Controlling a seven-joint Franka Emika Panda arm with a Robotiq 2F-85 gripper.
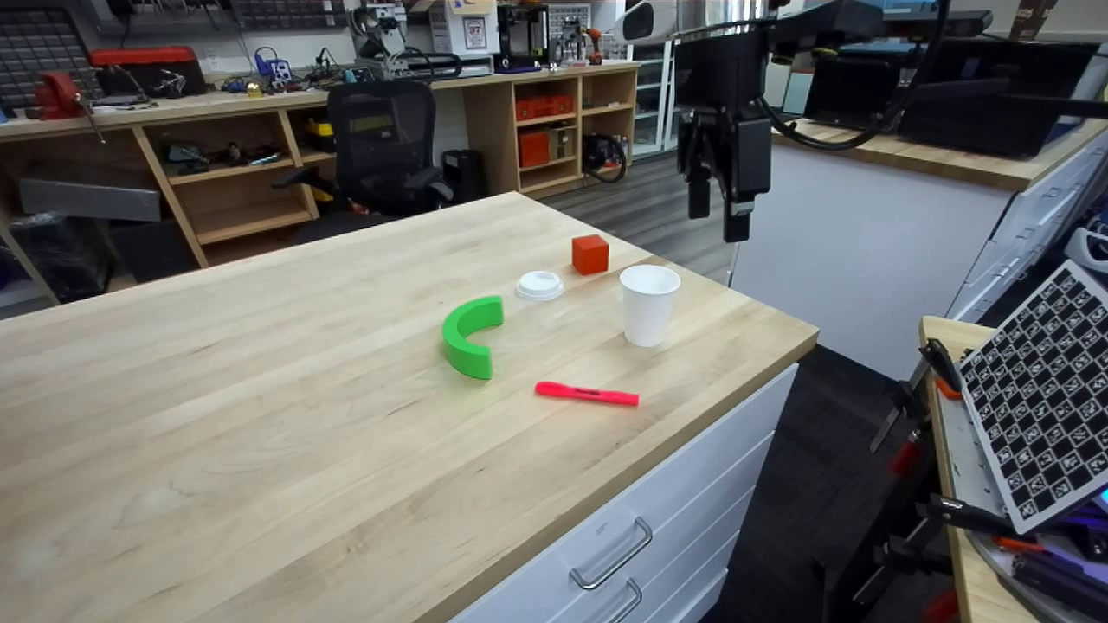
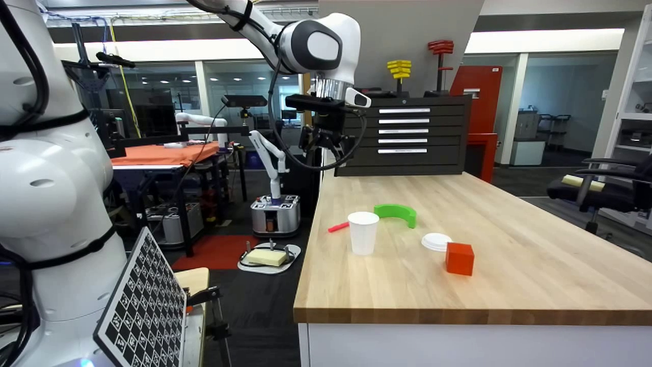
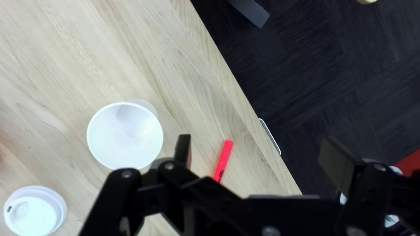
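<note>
My gripper (image 1: 718,216) hangs open above the table's corner region, higher than everything on it, with nothing between its fingers. On the table an empty white cup (image 1: 648,306) stands upright; the wrist view looks into the cup (image 3: 125,135). A white lid (image 1: 540,285) lies flat beside a red cube (image 1: 589,254). Left of the cup, a green curved block (image 1: 473,337) rests on the wood. A pink-red marker (image 1: 587,394) lies nearer the drawer side; in the wrist view my gripper's body hides one end of this marker (image 3: 223,161).
The wooden table (image 1: 260,415) is bare across its left part. Its edge drops to white drawers with a metal handle (image 1: 613,555). A checkered board (image 2: 146,299) stands by the robot's base, off the table. A dark tool chest (image 2: 409,137) stands at the table's far end.
</note>
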